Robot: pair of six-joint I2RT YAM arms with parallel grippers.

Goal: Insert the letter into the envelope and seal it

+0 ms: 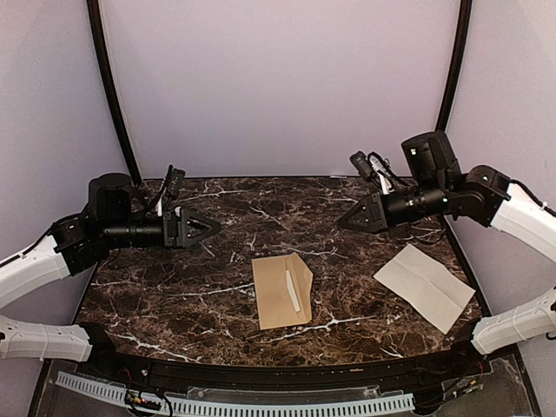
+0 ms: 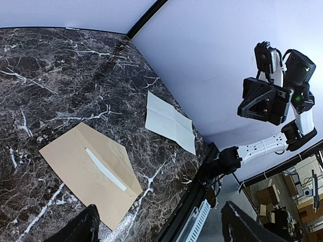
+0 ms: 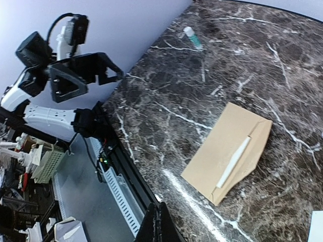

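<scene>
In the middle of the table lies the brown envelope [image 1: 271, 294], its flap [image 1: 304, 276] folded out to the right and a white strip along the flap. The letter [image 1: 426, 287] rests at the right of the table, creased, blank side up, apart from the envelope; only its edge [image 3: 317, 228] enters the right wrist view. Over the table, up and left of the letter, my right gripper [image 1: 341, 222] is shut, and its fingertips [image 3: 157, 222] meet with nothing showing between them. My left gripper hangs open and empty at the left, away from the envelope.
A small green tube with a white cap [image 3: 193, 38] stands or lies on the table's left side in the right wrist view. The dark marbled table [image 1: 278, 204] is bare behind the envelope. Walls enclose the back and sides.
</scene>
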